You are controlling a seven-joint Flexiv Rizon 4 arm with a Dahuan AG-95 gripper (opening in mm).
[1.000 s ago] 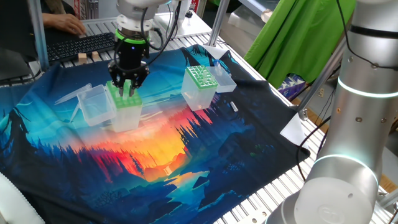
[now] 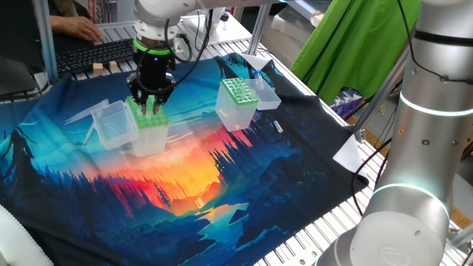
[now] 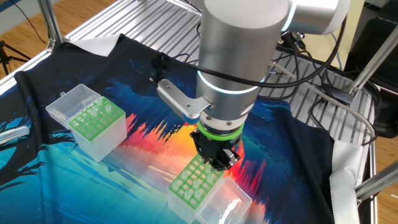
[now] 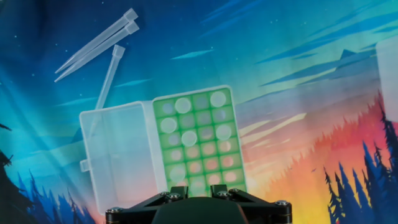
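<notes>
A frosted tip rack (image 2: 152,139) with a green top stands on the printed cloth, its clear lid (image 2: 114,122) folded out beside it. Over this rack hangs my gripper (image 2: 151,108), fingers pointing down. In the wrist view its two fingers (image 4: 180,191) stand apart at the near end of the green grid (image 4: 200,144), and I see nothing clamped between them. White tip heads (image 4: 188,138) fill some of the grid's holes; others look empty. How close the fingertips are to the rack's top is hard to tell. A second green-topped rack (image 3: 98,127) stands farther off, lid open.
Several loose pipette tips (image 4: 102,38) lie on the cloth past the open lid. A small pale piece (image 2: 278,126) rests near the second rack. Bare cloth spreads across the front, and a keyboard (image 2: 96,55) and a person's hand (image 2: 77,27) are at the back left.
My gripper has shifted slightly left and a little lower over the same rack. Both racks, their lids and the loose tips look unmoved.
</notes>
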